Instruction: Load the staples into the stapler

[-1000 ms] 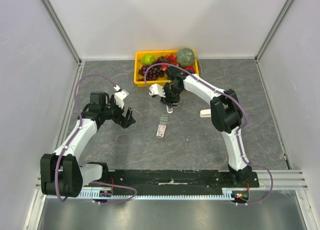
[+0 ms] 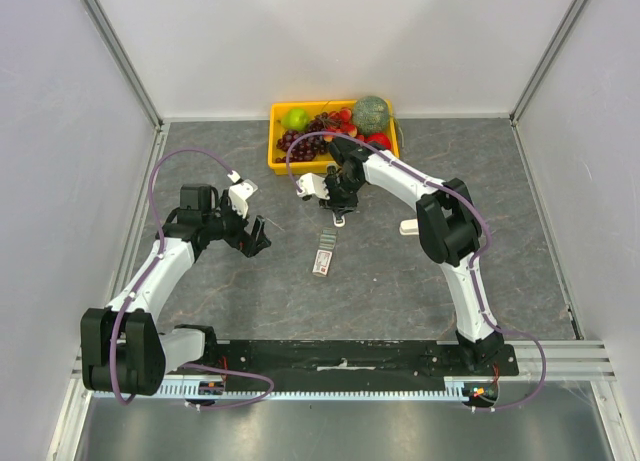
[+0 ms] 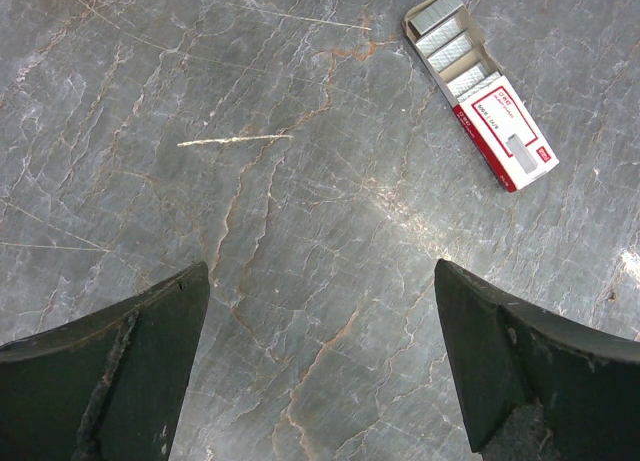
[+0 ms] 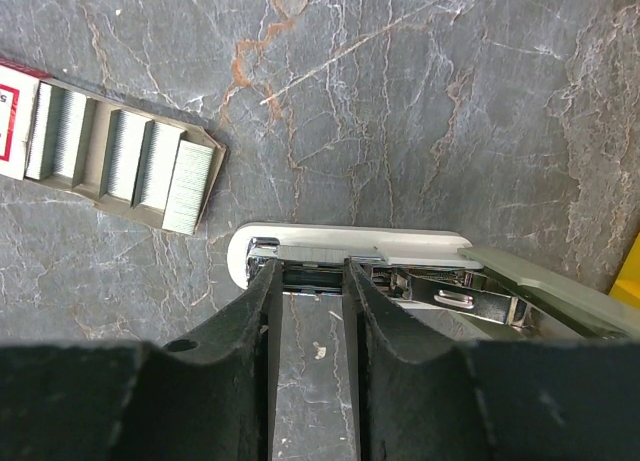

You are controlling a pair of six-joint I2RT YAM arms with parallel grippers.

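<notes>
The opened stapler (image 4: 420, 238) lies on the grey table, its channel exposed. My right gripper is over the channel, fingertips a little apart around a short silvery strip, possibly staples; whether it grips this is unclear. The staple box (image 3: 500, 121) (image 4: 140, 156) (image 2: 325, 251), red and white with several staple strips in its open end, lies in front of the stapler. My left gripper (image 2: 252, 239) stands open at the left, nothing between its fingers.
A yellow basket of fruit (image 2: 280, 161) stands at the back. A white oblong object (image 2: 409, 227) lies right of centre. The front of the table is largely clear.
The right arm has shifted very slightly near the stapler. The left arm and staple box have not moved.
</notes>
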